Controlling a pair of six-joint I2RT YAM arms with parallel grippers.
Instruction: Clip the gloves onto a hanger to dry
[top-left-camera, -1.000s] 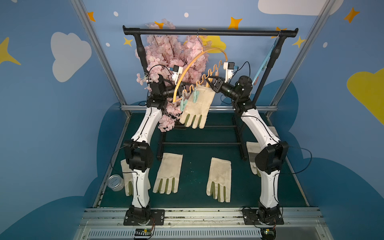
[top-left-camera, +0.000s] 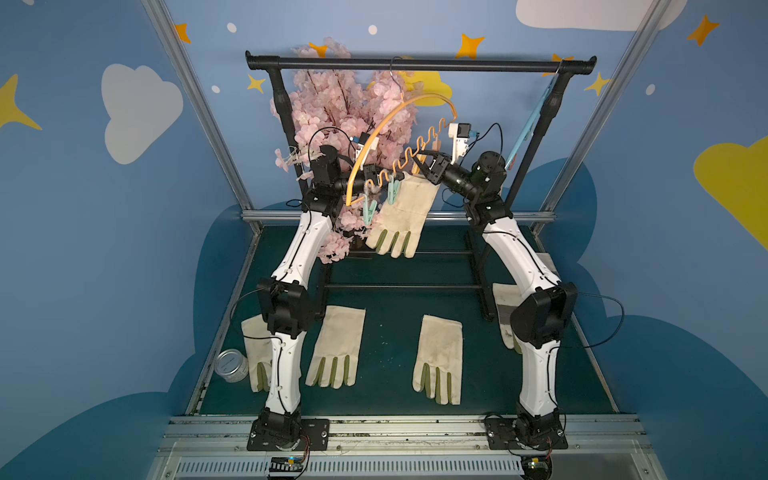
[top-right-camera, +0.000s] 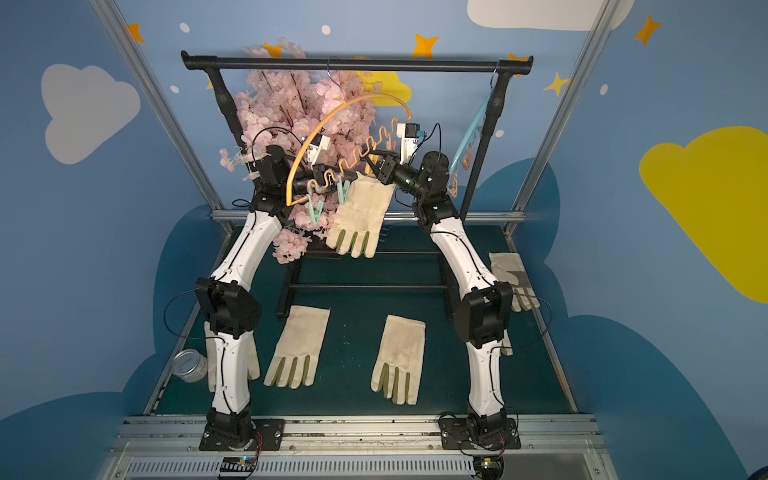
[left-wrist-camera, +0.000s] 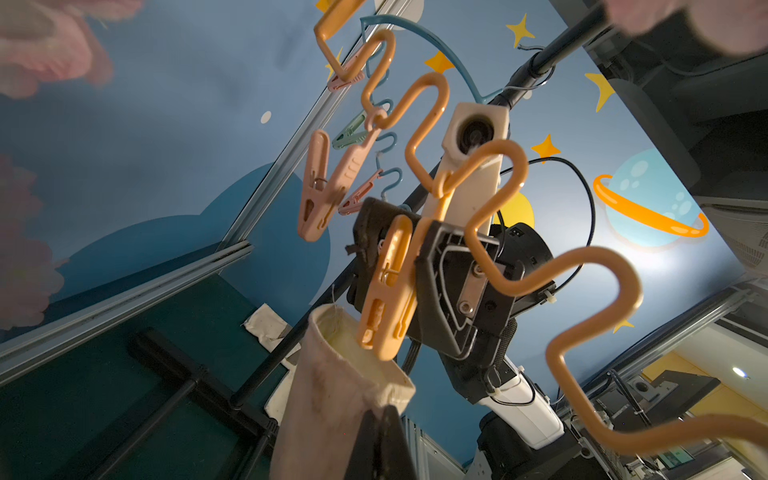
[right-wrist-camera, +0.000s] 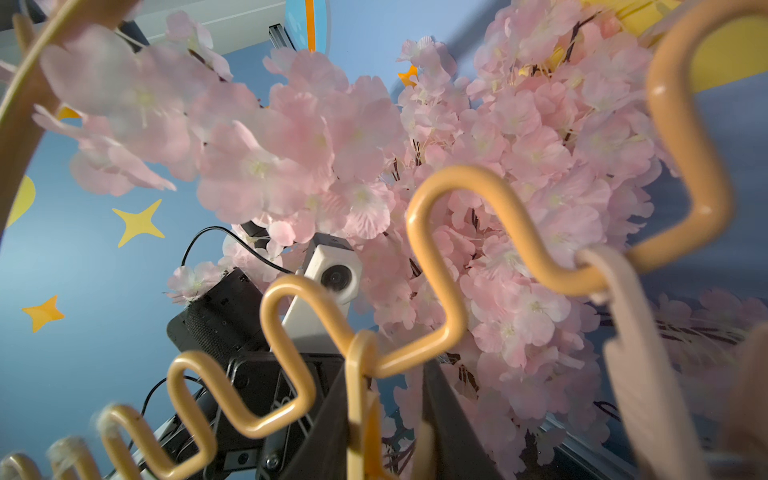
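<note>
An orange hanger (top-left-camera: 386, 116) with clips hangs from the rail. My right gripper (top-left-camera: 421, 164) is shut on an orange clip (left-wrist-camera: 385, 296) on it, as the left wrist view shows. A white glove (top-left-camera: 400, 220) with green fingers hangs just below that clip. My left gripper is shut on the glove's cuff, whose top edge lies directly under the clip's tips; whether the clip grips it is unclear. Green clips (top-left-camera: 393, 192) hang beside the glove. More gloves (top-left-camera: 437, 358) lie on the dark mat.
The black rack bar (top-left-camera: 488, 65) spans the top, with a blue hanger (top-left-camera: 529, 128) at right. Pink blossoms (top-left-camera: 336, 96) crowd the left behind the hanger. A tin (top-left-camera: 231, 365) sits front left. Bare mat lies between the gloves.
My left arm has shifted a little to the right, and the hanging glove has moved slightly right with it. My right arm is nearly still.
</note>
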